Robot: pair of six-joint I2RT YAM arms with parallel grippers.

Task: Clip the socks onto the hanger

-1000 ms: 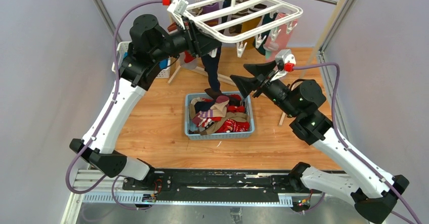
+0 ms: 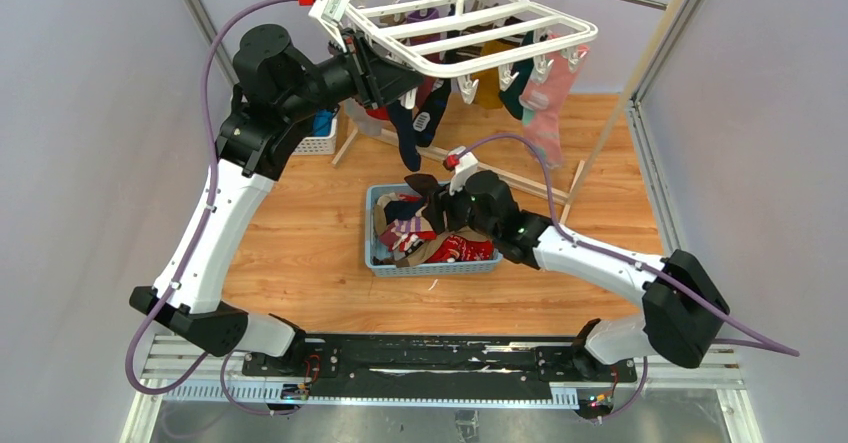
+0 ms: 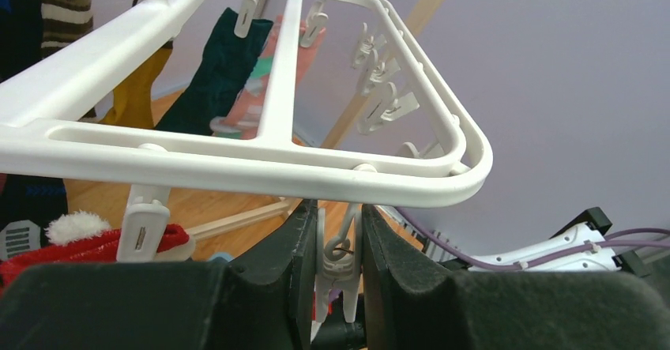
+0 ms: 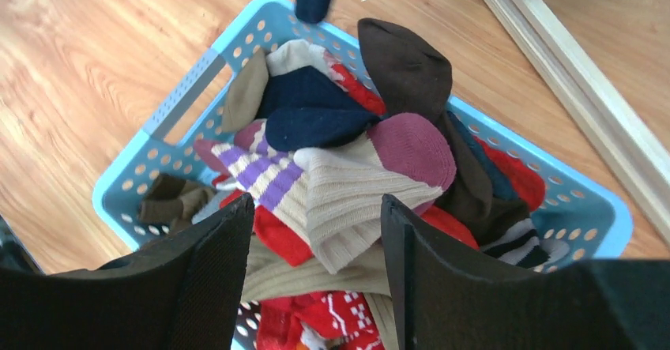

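Observation:
A white hanger point(image 2: 490, 35) with clips along its frame hangs at the top of the top view, several socks clipped under it. Its front bar crosses the left wrist view, where my left gripper is shut on a white clip point(image 3: 338, 275) below that bar. No sock shows clearly in this clip's jaws. Over the blue basket point(image 4: 553, 178) my right gripper stands open, nothing between its fingers. Beneath it a cream-striped sock point(image 4: 355, 188) lies on the pile, with a navy sock point(image 4: 304, 101) and a dark brown sock point(image 4: 403, 65) farther up.
Hanging from the hanger are a pink sock point(image 2: 548, 98), a dark green sock point(image 3: 213, 69) and a mustard sock point(image 3: 138, 89). The rack's wooden leg point(image 2: 640, 78) stands right of them. A white basket point(image 2: 318, 144) sits behind my left arm. Floor around the blue basket is clear.
My right gripper has moved left and down to the basket. The left gripper has shifted slightly left, and the hanger has swung a little.

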